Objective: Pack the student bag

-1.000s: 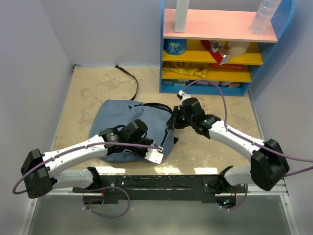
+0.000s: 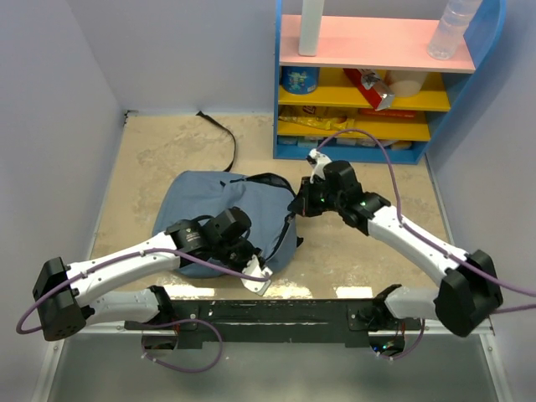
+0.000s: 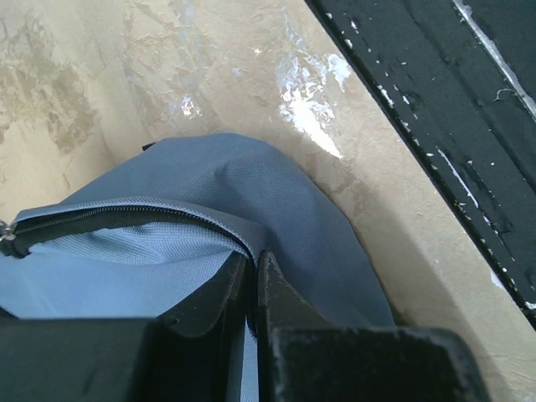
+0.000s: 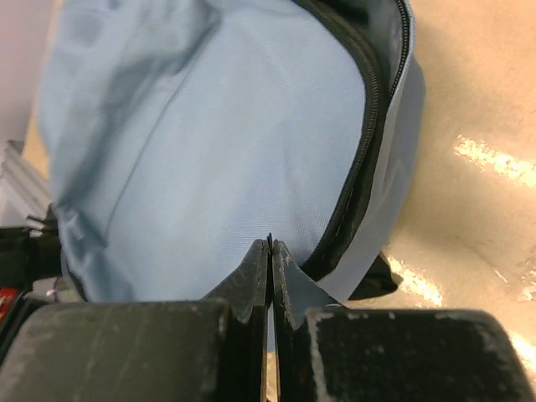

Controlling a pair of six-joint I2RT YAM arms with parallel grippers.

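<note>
A blue-grey bag (image 2: 188, 193) lies on the beige floor, its black zipper along the right side. My left gripper is shut on the bag's zipper edge at its front, pinching folded fabric in the left wrist view. My right gripper is shut at the bag's right side beside the curved black zipper track (image 4: 360, 159); nothing shows between its fingertips. A zipper pull (image 3: 8, 234) shows at the left edge of the left wrist view.
A blue shelf unit (image 2: 360, 152) with packaged items, a bottle (image 2: 452, 29) and a white object (image 2: 310, 25) stands at the back right. A black strap (image 2: 222, 130) trails behind the bag. Bare floor lies to the right.
The right arm has shifted slightly, its forearm and cable moving, while its gripper stays by the bag's right edge. The left arm has barely moved.
</note>
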